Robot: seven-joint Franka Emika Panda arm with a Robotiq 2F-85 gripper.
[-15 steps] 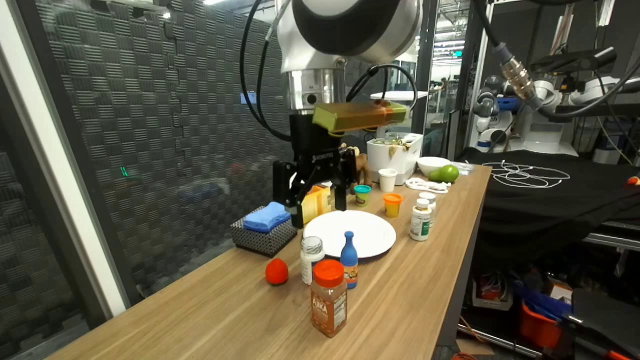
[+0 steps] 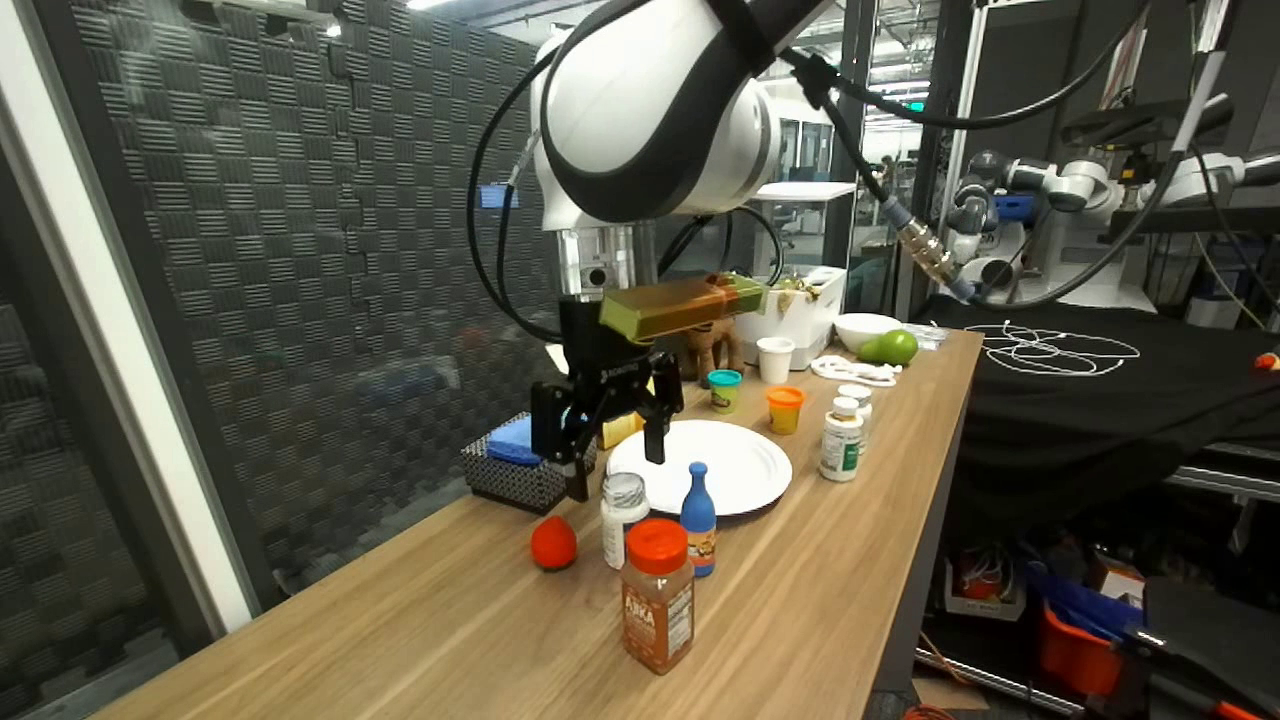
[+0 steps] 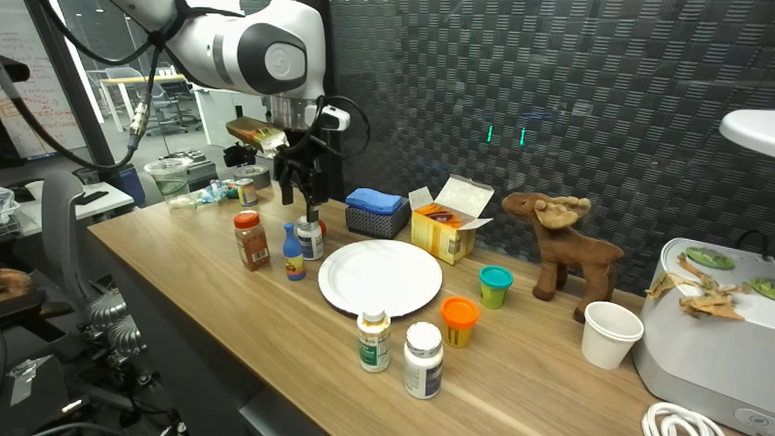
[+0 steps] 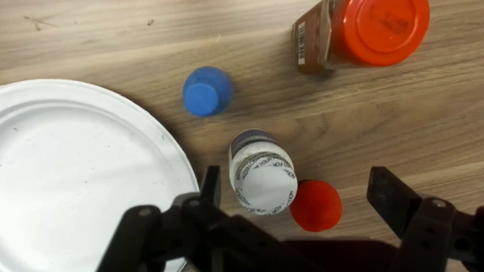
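Note:
My gripper stands open with nothing held, its black fingers wide apart above the table. In the wrist view, a white bottle with a sealed top and a red round object lie between the fingers as seen from above. The two look close together there; exterior view 1 has the red object left of the white bottle. A blue bottle and a spice jar with a red lid stand nearby. The white plate reaches under the left finger in the wrist view.
Behind the plate are a dark basket with a blue cloth and an opened yellow box. Two white bottles, teal-lidded and orange-lidded tubs and a toy moose stand farther along. Table beside the spice jar is bare.
In exterior view 1 my gripper has moved left and lower, closer to the red object and the white bottle. It stays open, and the table objects keep their places.

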